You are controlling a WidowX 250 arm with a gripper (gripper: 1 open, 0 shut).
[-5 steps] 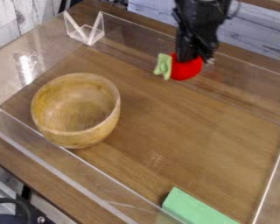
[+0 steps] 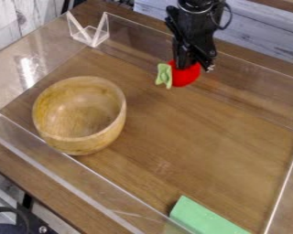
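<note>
My black gripper [image 2: 186, 57] hangs at the upper middle of the camera view, with a red round object [image 2: 187, 74] with a light green leafy top [image 2: 164, 75], like a toy strawberry or tomato, held in its fingertips. The fingertips are partly hidden against it; the gripper looks shut.
A large wooden bowl [image 2: 80, 137] stands on the left. A mint green block [image 2: 205, 216] lies at the bottom right. Clear plastic walls edge the tray, with a bracket at the top left. The centre and right floor are free.
The red object sits slightly lower and further left in view than about a second ago. My gripper has shifted left since a second ago.
</note>
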